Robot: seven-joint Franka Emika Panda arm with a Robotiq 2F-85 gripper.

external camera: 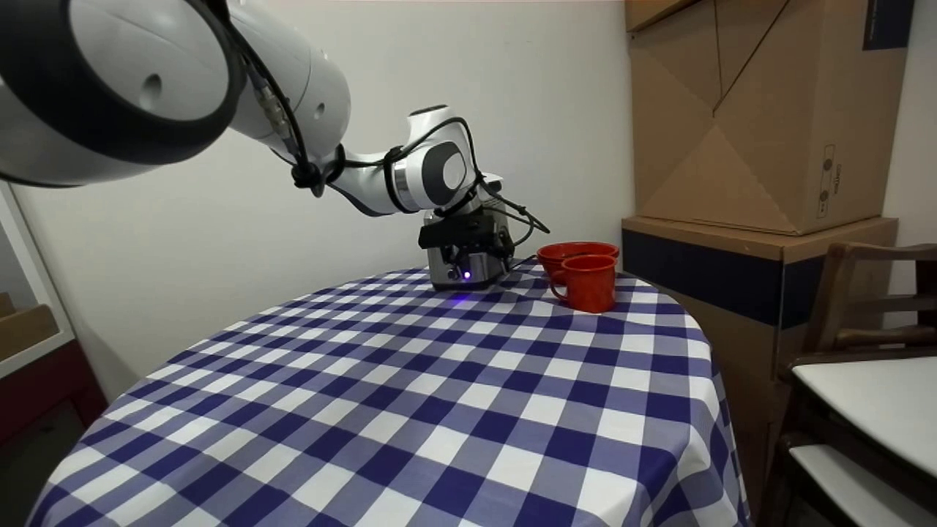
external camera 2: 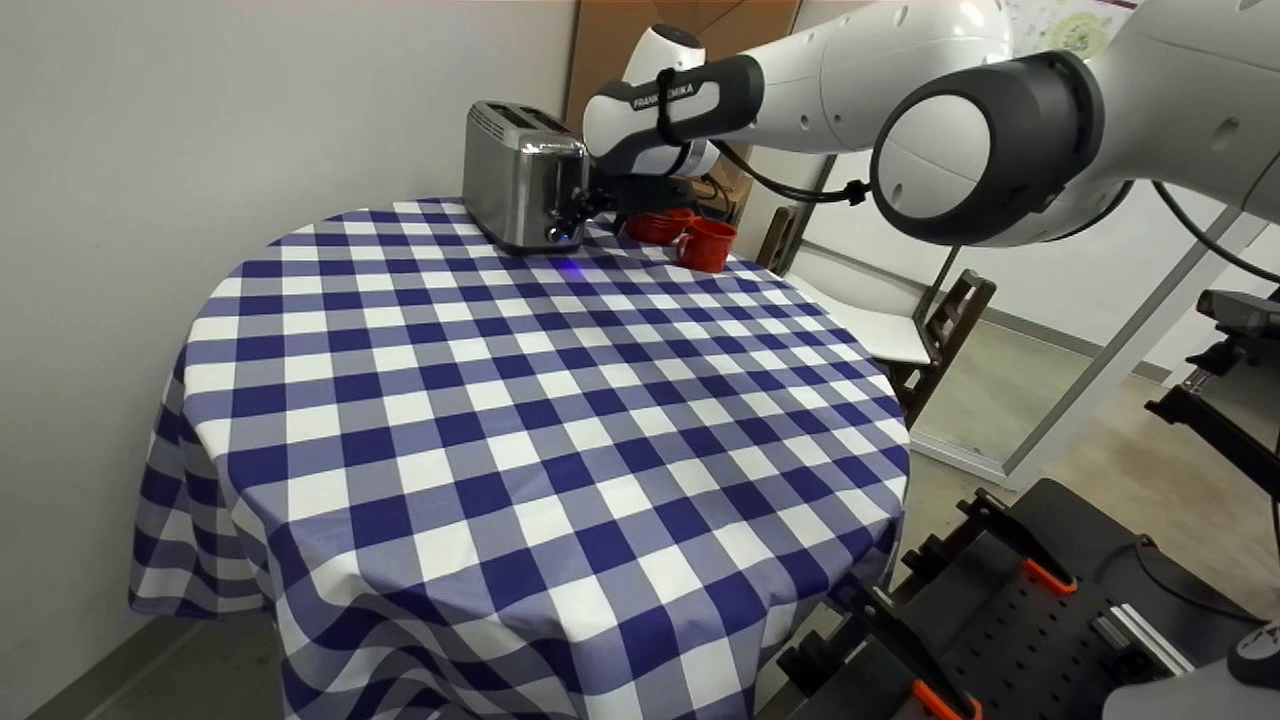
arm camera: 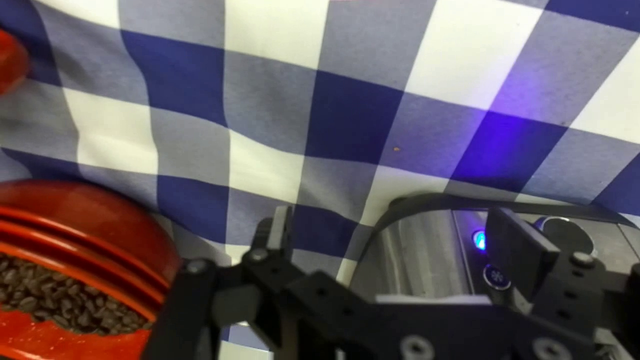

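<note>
A silver toaster (external camera 2: 501, 180) stands at the back of the table, its slots on top. In the wrist view its front panel (arm camera: 426, 252) shows a lit blue light, a button and a dark knob (arm camera: 565, 234). My gripper is close against this front, its fingers wide apart. One finger (arm camera: 519, 249) overlaps the panel beside the light; the other finger (arm camera: 277, 231) stands over the cloth, off the toaster's side. Nothing shows gripped between them. Whether either finger touches the toaster, I cannot tell. The gripper hides part of the panel in exterior view 1.
A red mug (external camera: 590, 285) stands in front of a red bowl (external camera: 551, 253), right of the toaster; dark beans (arm camera: 54, 294) fill the bowl. The wall is close behind. Most of the checked tablecloth (external camera: 378, 386) is clear.
</note>
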